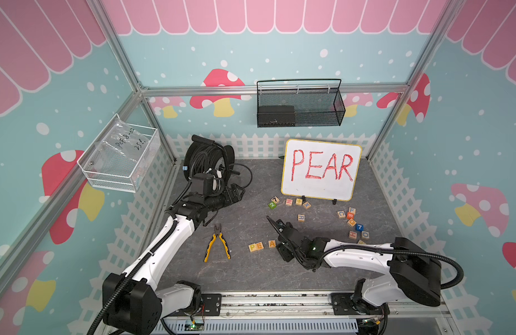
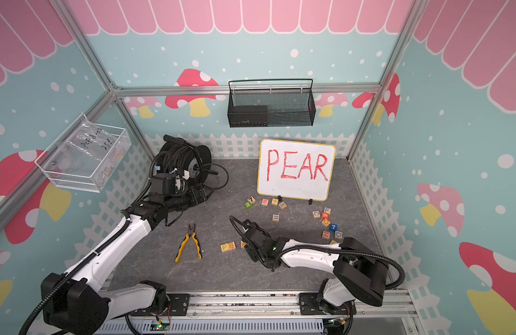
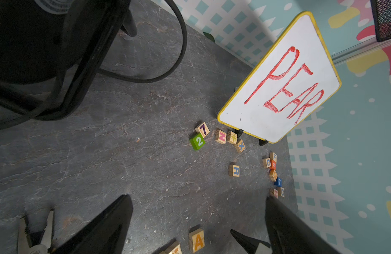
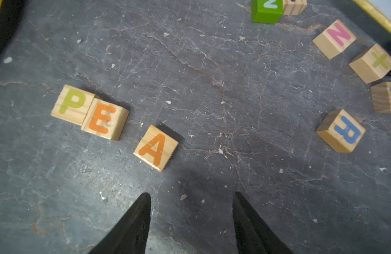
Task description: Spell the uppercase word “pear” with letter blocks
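Note:
The P block point(image 4: 72, 104) and E block point(image 4: 104, 119) lie touching, side by side, in the right wrist view. Apart from them, across a gap to their right, the A block point(image 4: 156, 148) rests slightly turned. Farther right on the table is the R block, its letter rotated; the left wrist view also has this R block point(image 3: 234, 170). My right gripper hangs open above the table, nothing between its fingers, close to the A block. Over at the left, my left gripper is open and empty, near the cable reel.
A whiteboard point(image 1: 321, 169) reading PEAR stands at the back. Spare blocks, among them a green 2 block point(image 1: 272, 205) and a blue 7 block point(image 1: 359, 227), lie before it and at right. Yellow pliers point(image 1: 217, 243) lie left of the P block. Table front is clear.

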